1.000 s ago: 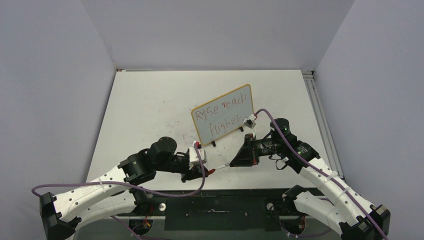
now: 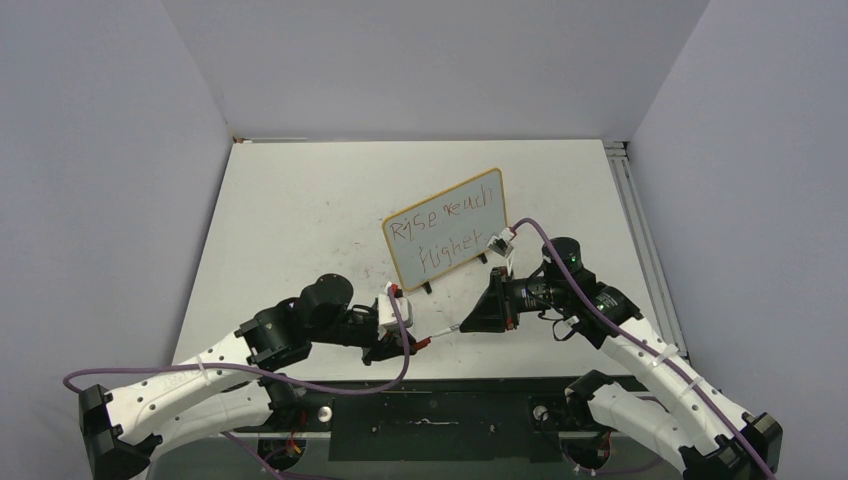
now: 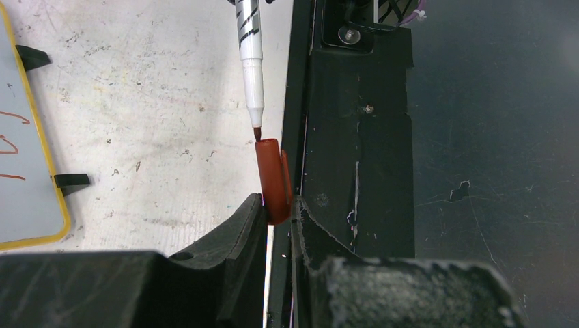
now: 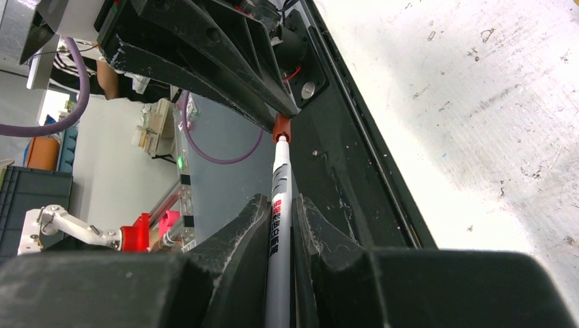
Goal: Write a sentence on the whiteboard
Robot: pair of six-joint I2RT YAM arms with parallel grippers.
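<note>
The whiteboard (image 2: 425, 262) lies tilted on the table, its yellow frame enclosing red handwriting that reads about "Rise Reach Higher". My left gripper is shut on a red pen cap (image 3: 273, 179), whose open end points at the marker. A white marker (image 3: 252, 82) with black stripes is gripped in my right gripper, shut round its barrel. In the left wrist view, the dark red nib is at the cap's mouth, with the white collar outside it. The right wrist view also has the nib end at the cap (image 4: 281, 127).
Black feet (image 2: 428, 287) stick out from the whiteboard's lower edge, near the right arm. Behind and left of the board, the white table (image 2: 290, 210) is bare. A dark table edge (image 2: 440, 384) runs along the front, below the grippers.
</note>
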